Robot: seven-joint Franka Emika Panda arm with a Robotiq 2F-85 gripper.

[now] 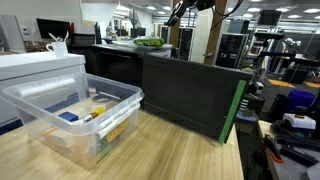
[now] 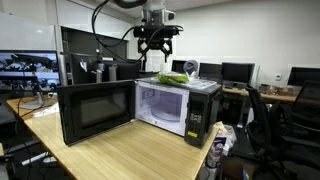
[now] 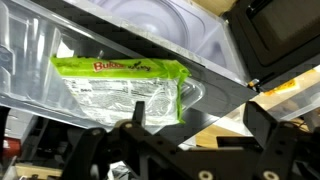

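Observation:
My gripper is open, with its dark fingers spread and nothing held between them. In exterior view 2 the gripper (image 2: 155, 45) hangs in the air above the microwave (image 2: 172, 108). A green and white packet (image 3: 120, 92) lies below in the wrist view, in or on a clear plastic container (image 3: 205, 35). The green packet (image 2: 172, 78) shows on top of the microwave from outside. The microwave's dark door (image 2: 98, 106) stands swung wide open, and the lit cavity looks empty.
A clear bin (image 1: 78, 122) with several small coloured items stands on the wooden table (image 1: 150, 150) to the left of the door (image 1: 190, 95). Bare table lies in front of the microwave. An office chair (image 2: 265, 115) is off to the right.

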